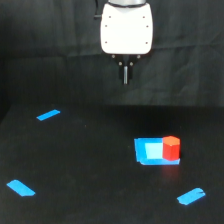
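Note:
A red block (171, 148) sits at the right edge of a blue patch (143, 144) with a paler, whitish middle. High above the table and to the left of the block hangs my gripper (126, 80), below the white end of the arm. Its dark fingers are thin and blend into the black backdrop, so how far apart they stand is not clear. Nothing is visibly hanging from them.
Blue strips lie flat on the dark table: one at the back left (48, 115), another at the front left (20, 188), and a third at the front right (191, 196). Bare table fills the centre. Dark cloth hangs behind.

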